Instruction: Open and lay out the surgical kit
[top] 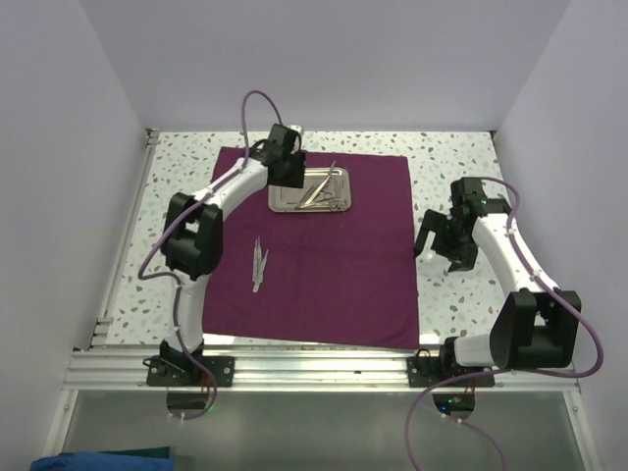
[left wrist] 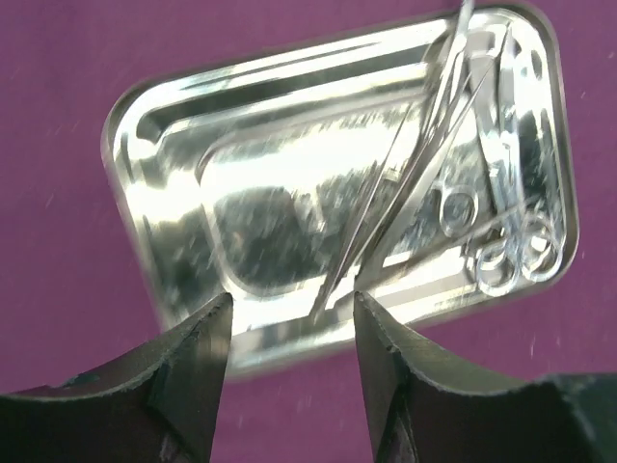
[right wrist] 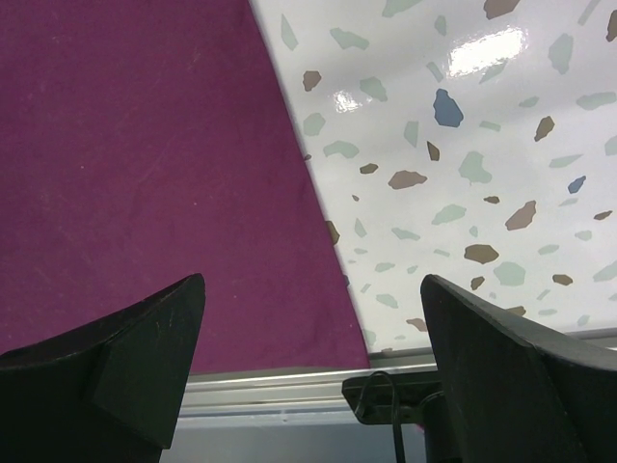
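A steel tray [top: 280,201] [left wrist: 169,212] sits at the back of the purple cloth [top: 324,285], holding scissors [left wrist: 496,145] and several long, thin instruments [left wrist: 419,178], some overlapping. My open left gripper [top: 292,177] hangs over the tray's left part, nothing between its fingers. Two slender steel instruments [top: 257,267] lie side by side on the cloth, front-left of the tray. My open, empty right gripper [top: 428,237] hangs over the cloth's right edge.
The speckled table [top: 456,147] [right wrist: 501,145] shows around the cloth, with a metal rail [top: 294,359] along the front. The middle and right of the cloth are clear. Grey walls stand at the sides and back.
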